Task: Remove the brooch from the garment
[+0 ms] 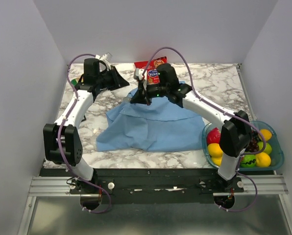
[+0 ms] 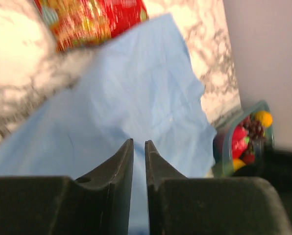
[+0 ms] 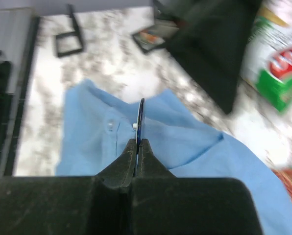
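The blue garment (image 1: 136, 128) lies spread on the marble table. My right gripper is shut above its upper left part. A thin dark piece (image 3: 140, 115), seen edge-on and looking like the brooch, sticks up from its fingertips. In the top view, a pale greyish shape (image 1: 128, 99) shows at those tips. Whether it still touches the cloth, I cannot tell. My left gripper stands slightly open, off to the upper left of the right one, with only out-of-focus cloth visible through its narrow gap.
A red snack bag (image 1: 153, 73) lies behind the garment. At the right front stands a blue bowl (image 1: 281, 159) of fruit. Part of a green-and-white package (image 3: 276, 85) is near the left arm. Small dark objects lie on the marble to the left of the garment.
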